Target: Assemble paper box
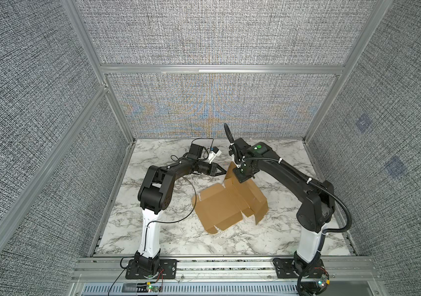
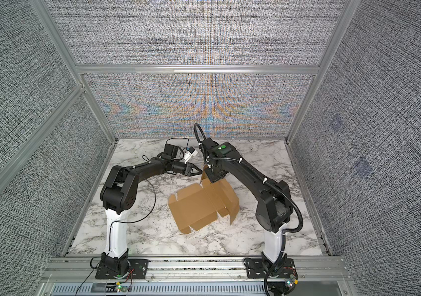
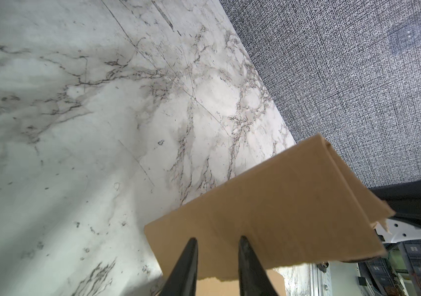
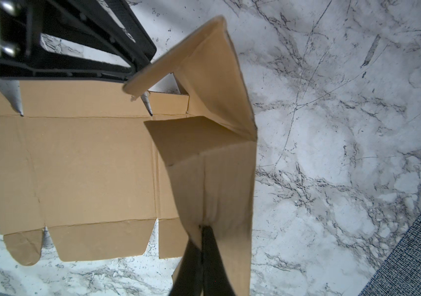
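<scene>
The cardboard box blank [image 1: 220,207] lies unfolded mid-table, its right side panel [image 4: 225,182] raised, with an end flap [image 4: 210,83] bent up. My right gripper is shut at that panel; its tips meet a crease in the cardboard, and it appears closed on it. My left gripper is part open beside the raised end flap [image 3: 269,202], its fingertips blurred in front of the cardboard, nothing clearly between them. In both top views it sits at the back of the blank, close to the right gripper.
The marble table [image 1: 156,153] is clear around the blank. Grey fabric walls and metal rails enclose it. A loose cable from the left arm hangs over the table left of the cardboard.
</scene>
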